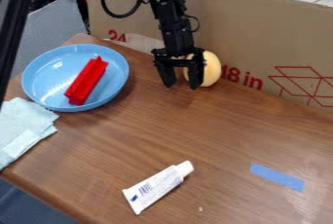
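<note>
The black gripper [180, 70] is low over the back of the wooden table, open, in front of a pale yellow round object [208, 64] that it partly hides. Whether its fingers touch that object I cannot tell. A blue plate [55, 68] at the left holds a red block [86, 81].
A folded pale cloth [19, 126] lies at the left edge. A white tube [158, 187] lies at the front, a blue tape strip [277, 177] at the right. Cardboard [274, 43] walls the back. The table's middle is clear.
</note>
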